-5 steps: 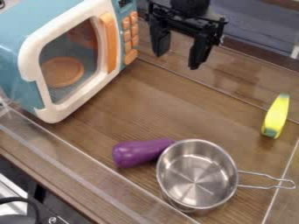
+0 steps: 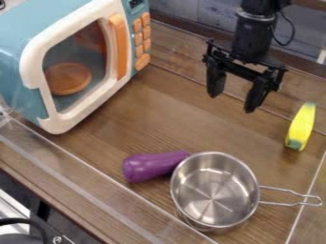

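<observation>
My black gripper (image 2: 235, 88) hangs open over the back right of the wooden counter, its two fingers apart with nothing between them. A purple eggplant (image 2: 152, 166) lies at the front, beside a steel pot (image 2: 215, 191) with a wire handle pointing right. A yellow banana-shaped object (image 2: 300, 127) lies at the right, below and right of the gripper. A blue and white toy microwave (image 2: 36, 42) stands at the upper left, with an orange disc (image 2: 68, 77) inside.
The middle of the counter (image 2: 166, 124) is bare. A wall runs along the back, and the counter's edge is at the lower left, with a black cable below it.
My gripper has moved right and somewhat down, away from the microwave toward the yellow object's side. The other objects have not moved.
</observation>
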